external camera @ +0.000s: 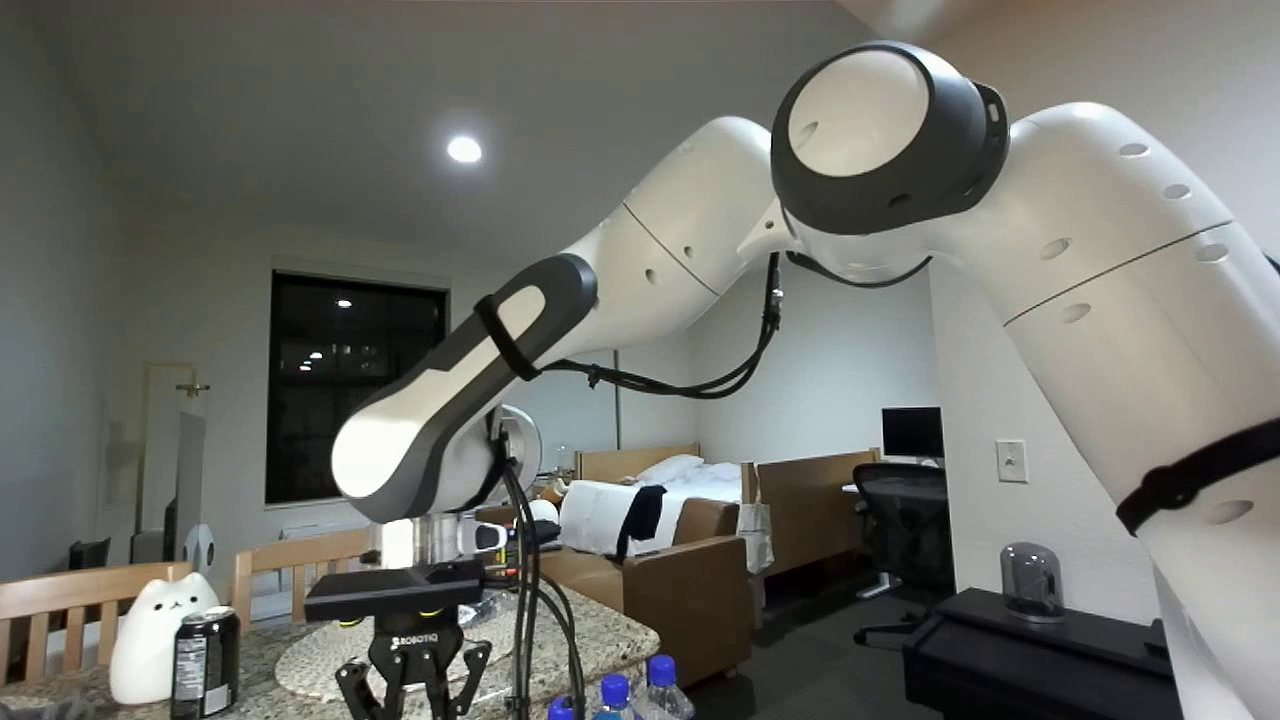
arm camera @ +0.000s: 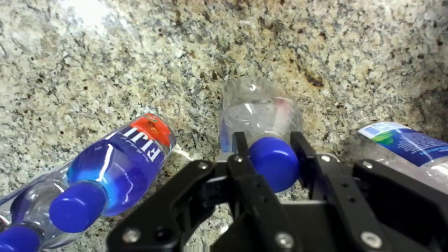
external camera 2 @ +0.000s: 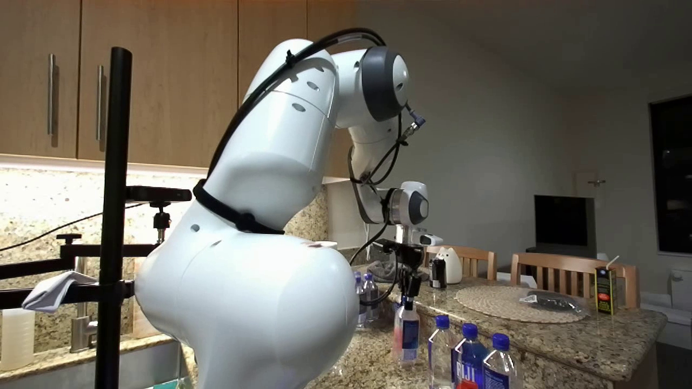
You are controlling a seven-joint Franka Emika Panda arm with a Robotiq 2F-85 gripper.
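Note:
A clear bottle with a blue cap (arm camera: 274,163) is between the fingers of my gripper in the wrist view. The fingers are shut on it at the cap and neck. In exterior view 2 this bottle (external camera 2: 407,334) hangs upright below the gripper (external camera 2: 408,293); whether its base touches the counter, I cannot tell. From exterior view 1 the gripper (external camera: 410,692) shows at the bottom edge, the bottle being out of frame. Left of it in the wrist view is a blue FIJI bottle (arm camera: 126,159), with another clear bottle (arm camera: 40,205) beyond. A labelled bottle (arm camera: 407,145) lies to the right.
Capped bottles (external camera 2: 441,353) stand in a row near the front, and more bottles (external camera 2: 370,301) are behind the arm. The raised counter holds a round mat (external camera 2: 493,304), a black can (external camera 2: 438,273), a white cat figure (external camera 2: 451,265) and a carton (external camera 2: 604,289). Bare granite (arm camera: 201,46) lies above the bottles in the wrist view.

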